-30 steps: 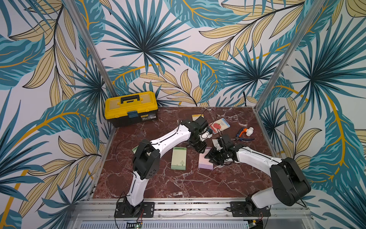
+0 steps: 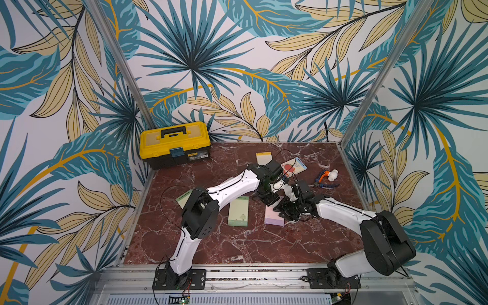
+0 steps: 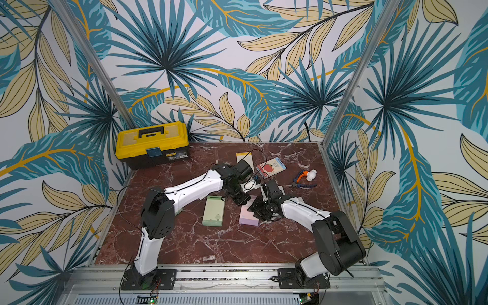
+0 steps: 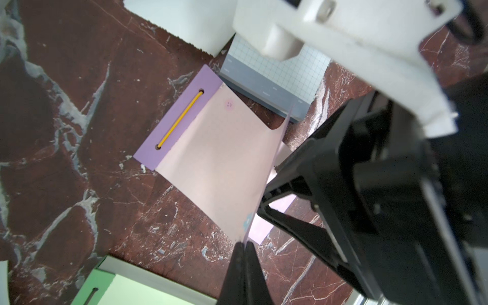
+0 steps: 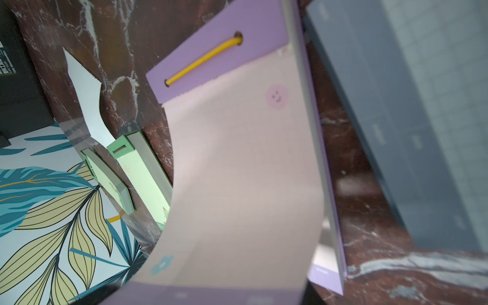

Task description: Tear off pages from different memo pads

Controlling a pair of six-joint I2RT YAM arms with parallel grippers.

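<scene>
The memo pad with a purple spine [image 4: 178, 122] and a yellow cord lies on the dark marble table. Its pale pink page [image 4: 213, 167] is lifted and curved away from the pad, still joined along the spine. In the left wrist view my left gripper is shut on a corner of this page's free edge. My right gripper sits low on the other side of the raised page. That page partly covers its fingertips, so their gap cannot be judged. In the right wrist view the page hides most of the pad beneath.
A grey-blue pad [image 4: 269, 84] with grid paper lies close beside the purple one. Green pads [image 2: 238, 211] lie to the left. A yellow toolbox [image 2: 175, 139], a red-printed pad [image 2: 294, 166] and pliers [image 2: 322, 180] stand towards the back. The front table strip is clear.
My left gripper has moved to the page's free corner. The page has shifted slightly with it. The right arm has barely moved.
</scene>
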